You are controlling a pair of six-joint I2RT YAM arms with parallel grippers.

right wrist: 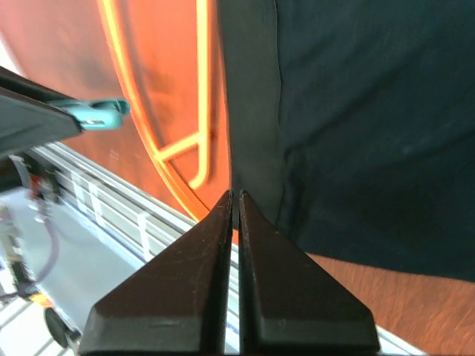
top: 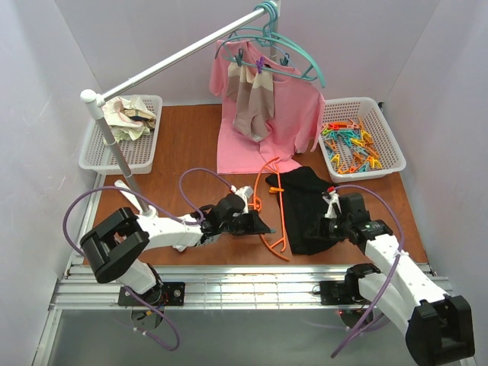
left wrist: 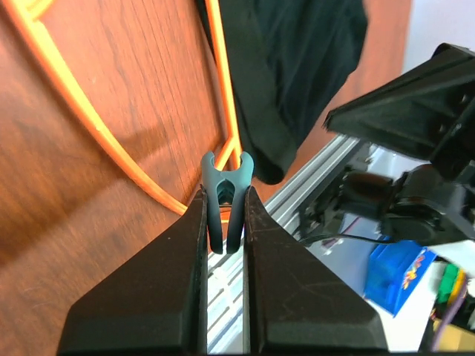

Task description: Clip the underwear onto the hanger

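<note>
An orange hanger (top: 283, 221) lies on the wooden table along the left side of the black underwear (top: 311, 206), which lies flat with its folded band toward the hanger. My left gripper is shut on a teal clip (left wrist: 216, 178), held over the hanger's lower end near the underwear's near corner. My right gripper is shut, with nothing visible between its fingers, low over the underwear's near edge. An orange clip (top: 275, 190) sits on the hanger's upper part.
A basket of coloured clips (top: 393, 155) stands at back right, a basket with cloths (top: 89, 157) at back left. A pink shirt (top: 236, 156) and other garments hang from the rack (top: 183, 52). The metal rail (top: 229, 286) runs along the front edge.
</note>
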